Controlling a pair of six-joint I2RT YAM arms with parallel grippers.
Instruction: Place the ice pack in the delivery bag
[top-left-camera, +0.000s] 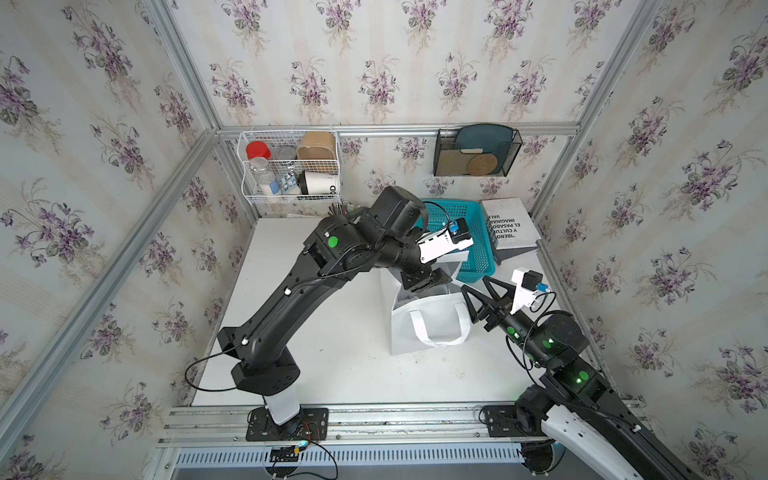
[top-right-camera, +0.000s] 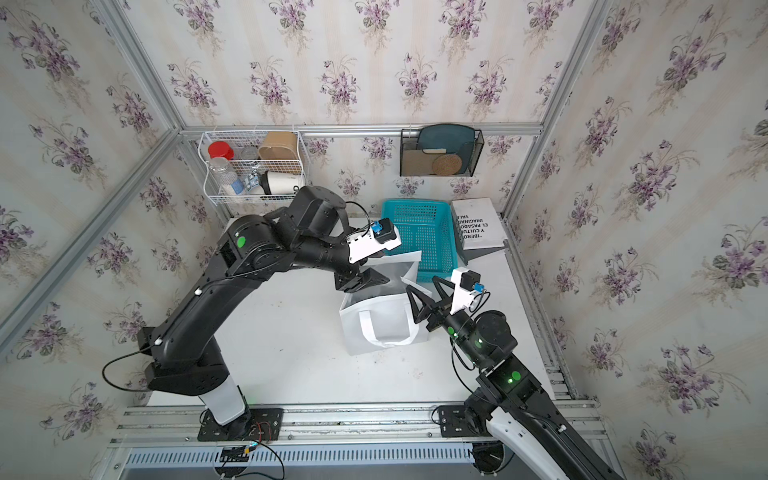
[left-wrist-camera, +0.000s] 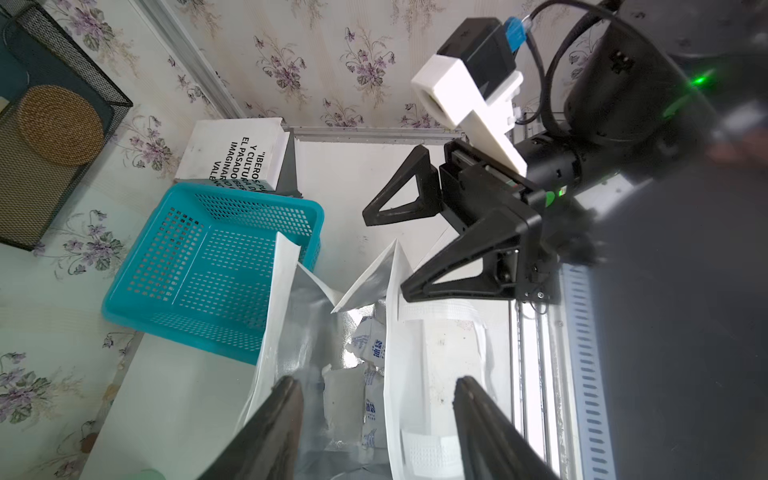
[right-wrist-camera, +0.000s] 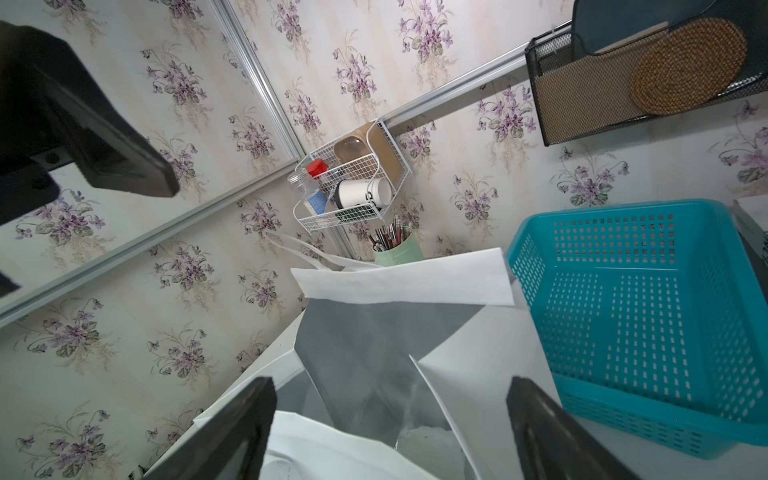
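Note:
The white delivery bag (top-left-camera: 432, 320) stands on the table with its silver-lined mouth open and a handle on its front. Inside it, the left wrist view shows white packs with blue print: one ice pack (left-wrist-camera: 368, 340) toward the far end, another pack (left-wrist-camera: 344, 400) and a third (left-wrist-camera: 374, 408) beside it. Over the mouth hangs my left gripper, its fingers apart and nothing held between them. My right gripper is open at the bag's right side, close to the rim; whether it touches is unclear.
Behind the bag sits an empty teal basket (top-left-camera: 478, 248), with a white printed box (top-left-camera: 509, 224) to its right. A wire shelf (top-left-camera: 289, 172) and a mesh holder (top-left-camera: 477, 156) hang on the back wall. The table's left side (top-left-camera: 320, 352) is clear.

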